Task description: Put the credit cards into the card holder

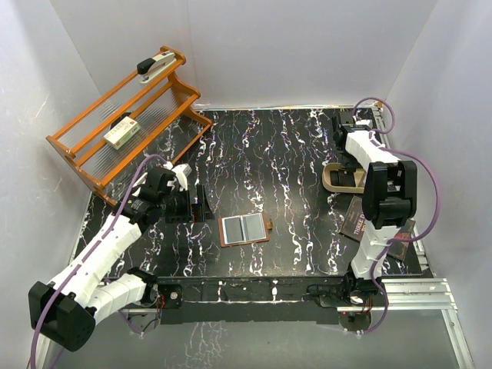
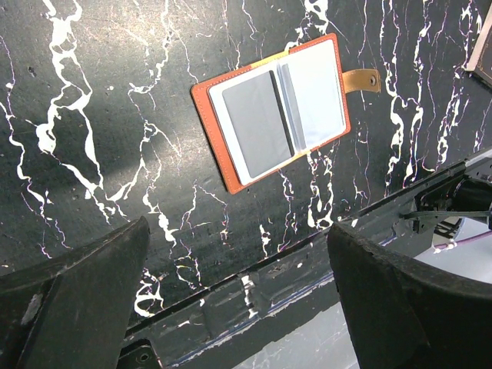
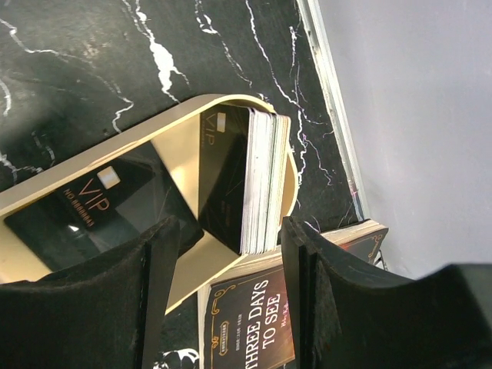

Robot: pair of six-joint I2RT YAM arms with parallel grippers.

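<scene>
The card holder (image 2: 269, 108) lies opened flat on the dark marbled table, brown at its edges, with clear sleeves and a snap strap. Left of it in the top view, my left gripper (image 1: 201, 206) stands open and empty. At the right, a beige oval tray (image 1: 329, 177) holds black VIP cards. One card (image 3: 100, 204) lies flat in it, and a stack of cards (image 3: 244, 181) stands on edge near the tray's end. My right gripper is open above the tray, its fingers apart on either side of the stack's near end, not visibly touching it.
A book titled Three Days to See (image 3: 250, 319) lies beside the tray, close to the right wall. A wooden rack (image 1: 127, 119) with a stapler and a small box stands at the back left. The table's middle is clear.
</scene>
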